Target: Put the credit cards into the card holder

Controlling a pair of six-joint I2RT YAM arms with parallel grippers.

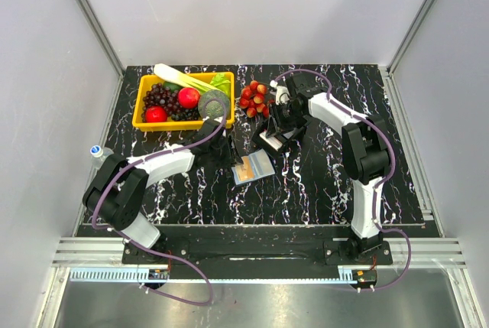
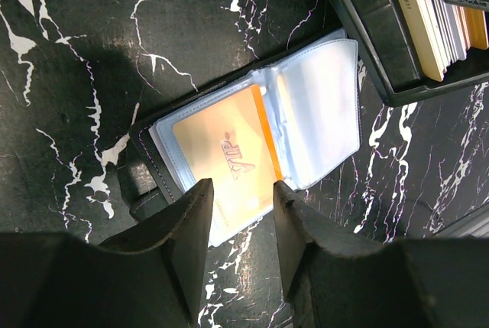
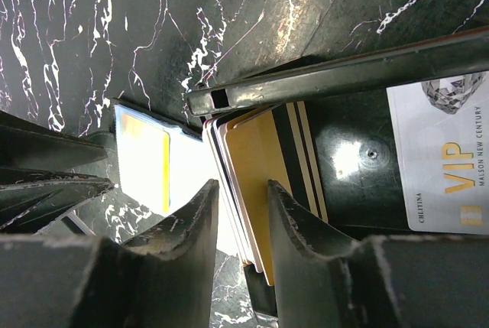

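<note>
The card holder (image 2: 321,91) lies spread on the table with clear sleeves, and an orange VIP card (image 2: 229,152) shows in its left sleeve. Over that side, my left gripper is part open, its fingers apart with nothing visibly held. A black box (image 2: 382,26) holds a row of cards (image 2: 420,11) on edge. In the right wrist view my right gripper is over the end of this row, fingers parted around the gold front card (image 3: 260,175); whether they touch it I cannot tell. A silver VIP card (image 3: 447,156) lies flat in the box.
A yellow basket (image 1: 191,125) of fruit and vegetables stands at the back left, with strawberries (image 1: 254,99) beside it. A bottle (image 1: 99,154) is at the left edge. Front and right table areas are clear.
</note>
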